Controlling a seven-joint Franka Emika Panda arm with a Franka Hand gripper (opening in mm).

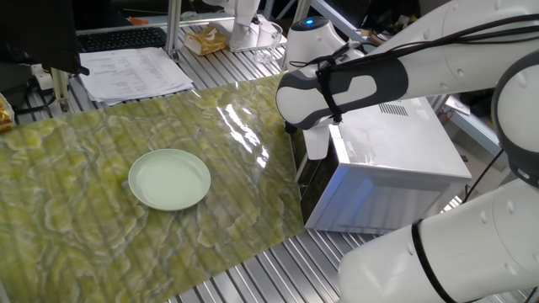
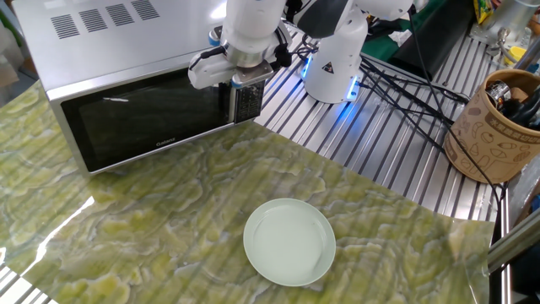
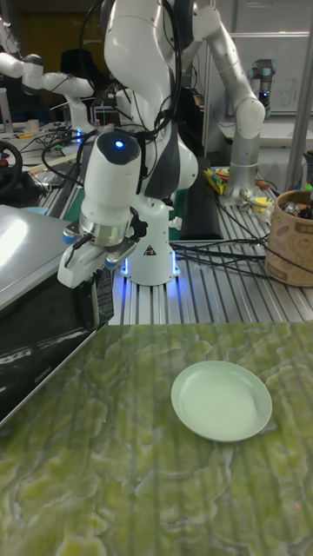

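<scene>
A silver microwave (image 2: 139,51) with a dark glass door (image 2: 152,118) stands with its door shut at the back left in exterior view 2. My gripper (image 2: 240,80) is at the right part of its front, close to the upright handle (image 2: 234,103) beside the control panel. The fingertips are too hidden and small to tell whether they touch the handle or how far apart they are. In exterior view 3 the white hand (image 3: 82,264) reaches over the microwave's front edge. A pale green round plate (image 1: 170,179) lies flat and empty on the marbled green mat (image 1: 76,227), well apart from the gripper.
The mat is clear around the plate and before the microwave. Papers (image 1: 135,74) and a keyboard (image 1: 122,39) lie beyond it in exterior view 1. A brown patterned bucket (image 2: 489,131) holding dark items stands at the right in exterior view 2, with loose cables nearby.
</scene>
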